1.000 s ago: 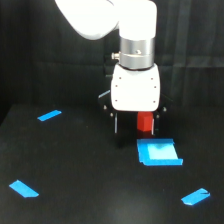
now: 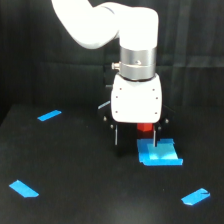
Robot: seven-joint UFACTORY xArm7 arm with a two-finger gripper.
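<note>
My white gripper [image 2: 135,141] points down near the centre of the camera view, its thin dark fingers apart. A red block [image 2: 145,129] shows just below the gripper's body, toward the right finger. Its upper part is hidden by the white housing. Whether the block stands between the fingers or behind them I cannot tell. Close by on the right lies a square outlined in blue tape [image 2: 161,161], with a paler inside.
Separate strips of blue tape lie on the dark table: one at back left [image 2: 49,115], one at front left [image 2: 23,189], one at front right [image 2: 196,197]. Open table surrounds them. A dark curtain [image 2: 40,60] closes off the back.
The arm and gripper have come down in the view. Less of the red block shows beneath the housing, and its lower edge has stayed at about the same height. The tape marks have stayed put.
</note>
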